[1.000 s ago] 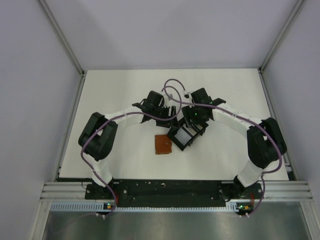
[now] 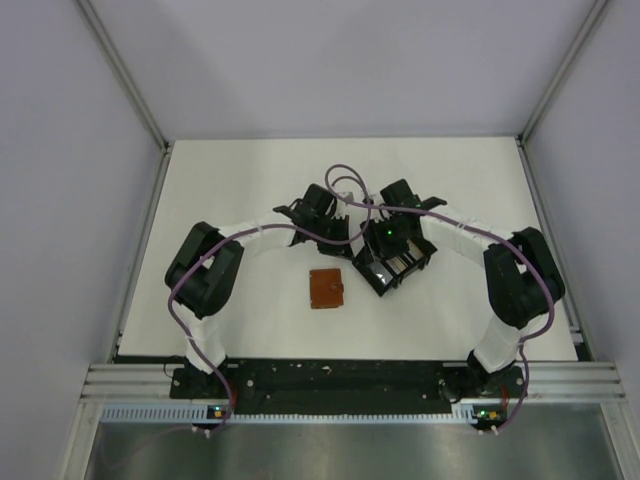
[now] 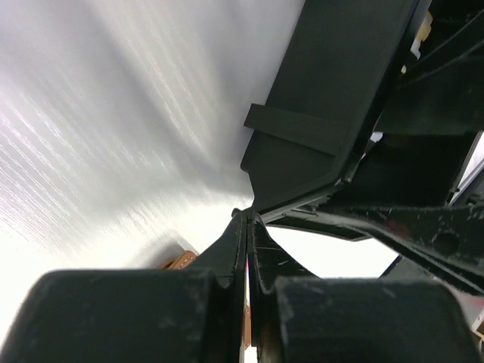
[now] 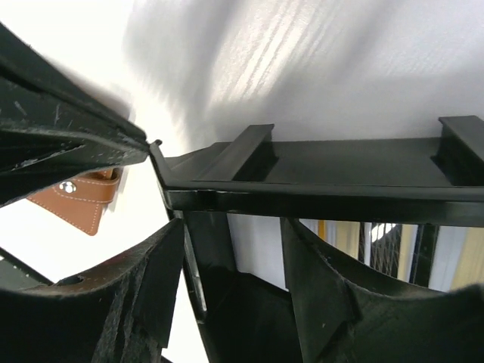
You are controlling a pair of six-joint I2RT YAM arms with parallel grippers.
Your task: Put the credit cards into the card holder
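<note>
The black card box (image 2: 380, 280) stands right of the table's middle, with several cards (image 4: 344, 237) upright inside it. In the left wrist view, my left gripper is shut with nothing between its fingers. Its tips are at the box's near-left corner, and the box wall (image 3: 318, 83) lies outside them. My right gripper is open over the box, its two fingers apart, a white card (image 4: 261, 246) showing below the gap. The brown card holder (image 2: 326, 288) lies flat on the table, left of the box.
White table (image 2: 240, 310) is clear to the left of the card holder, and also free on the right (image 2: 465, 310). Both arms come close together above the box, the left gripper's tips beside the right gripper's fingers.
The box has shifted right, away from the card holder, and turned beneath the right gripper, which stays open. My left gripper closed at the corner of the box, but its fingers missed the wall.
</note>
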